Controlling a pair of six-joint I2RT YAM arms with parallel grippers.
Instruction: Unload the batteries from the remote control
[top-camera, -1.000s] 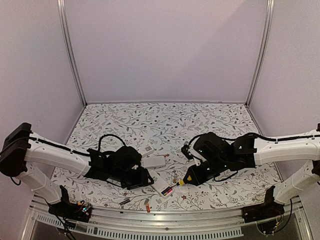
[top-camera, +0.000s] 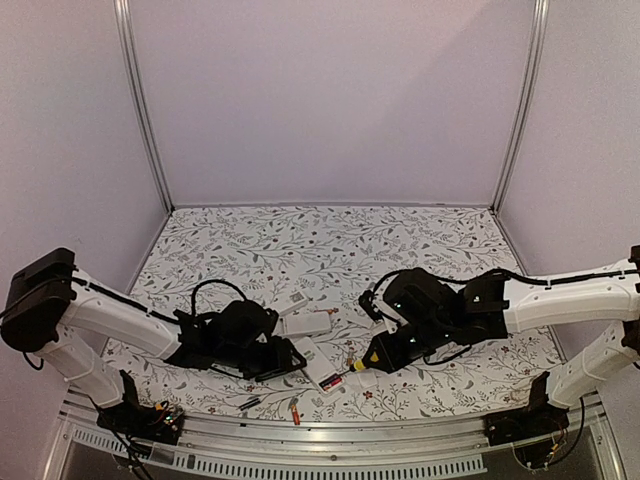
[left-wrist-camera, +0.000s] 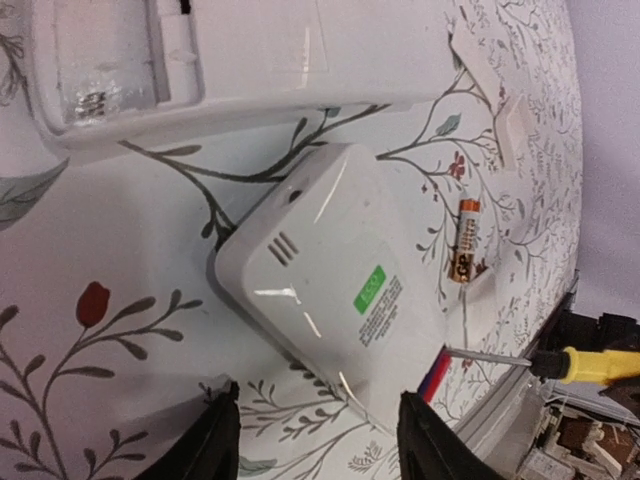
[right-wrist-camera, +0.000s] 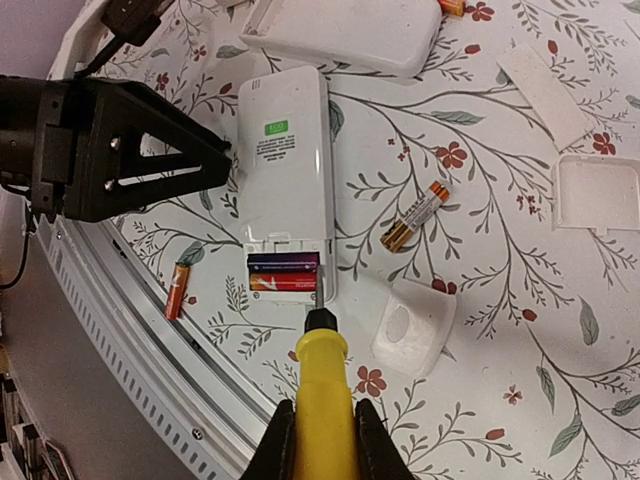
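Observation:
The white remote (right-wrist-camera: 283, 170) lies with its battery bay showing two batteries, a purple one (right-wrist-camera: 282, 261) and an orange-red one (right-wrist-camera: 282, 283). My right gripper is shut on a yellow screwdriver (right-wrist-camera: 322, 370), whose tip rests at the bay's right end. My left gripper is part open at the remote's outer side, with nothing seen held between its fingers. A loose battery (right-wrist-camera: 414, 215) lies right of the remote, and another (right-wrist-camera: 178, 290) near the table's front edge.
A white device with an empty battery bay (right-wrist-camera: 340, 35) lies behind the remote. A small white piece (right-wrist-camera: 410, 325), a flat strip (right-wrist-camera: 545, 95) and a square lid (right-wrist-camera: 595, 195) lie to the right. The back of the table (top-camera: 330, 240) is clear.
My left arm has shifted slightly at the remote. My right gripper and the screwdriver look almost unchanged.

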